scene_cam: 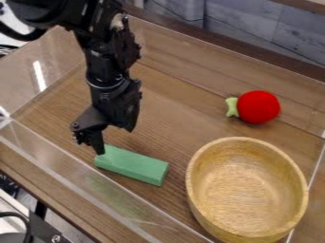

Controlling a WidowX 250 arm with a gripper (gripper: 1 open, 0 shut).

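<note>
The black arm reaches down from the upper left, with its gripper [108,133] low over the wooden table, open, fingers spread. A green rectangular block [132,166] lies on the table just in front of and below the gripper, near the lower middle.
A yellow wooden bowl [246,190] fills the lower right. A red round object with a green tip [259,107] lies at the right. The middle and back of the table are clear. A cable shows at the bottom left corner.
</note>
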